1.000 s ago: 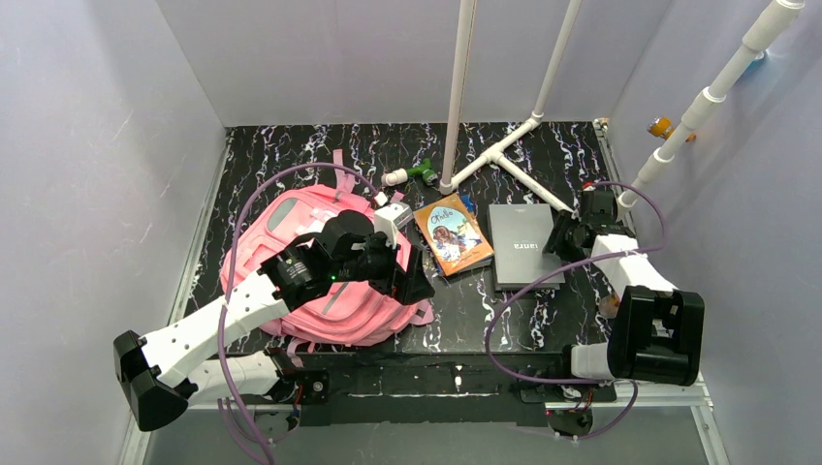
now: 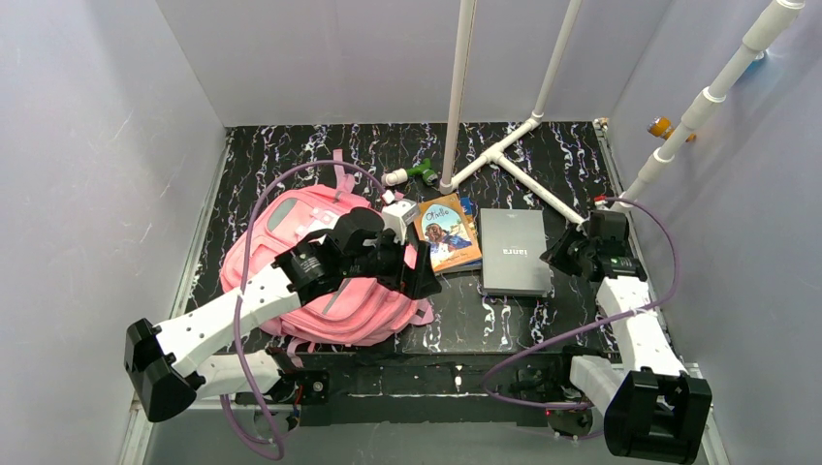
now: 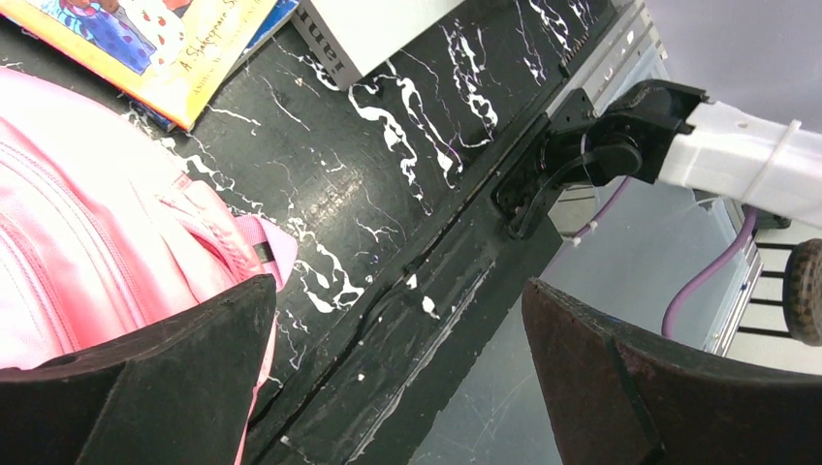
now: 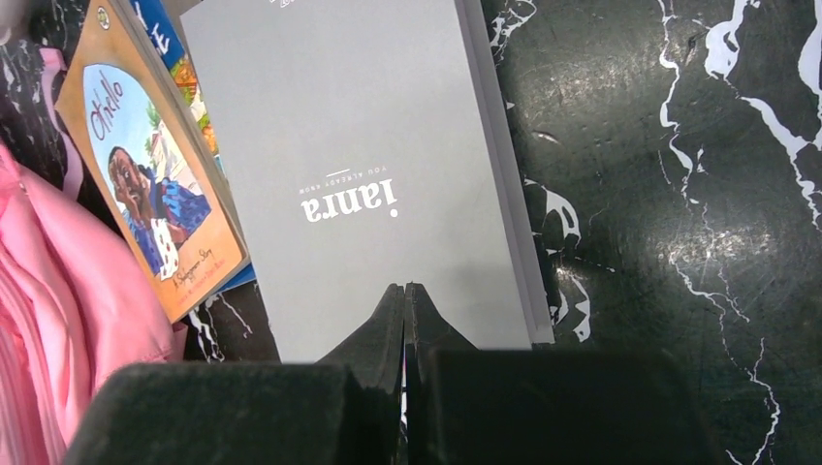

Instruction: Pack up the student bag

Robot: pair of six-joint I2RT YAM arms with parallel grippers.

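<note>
On the dark marbled table lies a flat grey ianra box [image 2: 514, 232], just left of my right gripper [image 2: 546, 258]. In the right wrist view the right gripper is shut with nothing between its fingers, and the grey box [image 4: 368, 116] lies beyond its tips. Left of the box, the orange Othello book [image 2: 446, 232] rests on a blue book [image 4: 160, 24]. A pink student bag [image 2: 320, 320] lies on the left, partly hidden under my left arm. My left gripper is held over the bag's right edge, wide open and empty.
White pipes [image 2: 523, 177] stand on the table behind the books. A small green-and-white fitting [image 2: 423, 170] lies at the back. Walls close in the sides and back. Bare table [image 2: 485, 327] shows in front of the grey box.
My right gripper has gone from open astride the grey box's right edge to shut and clear of it. Its fingers missed the grey box as they closed and came together with nothing between them. The grey box and the books have shifted left. The left gripper has barely moved.
</note>
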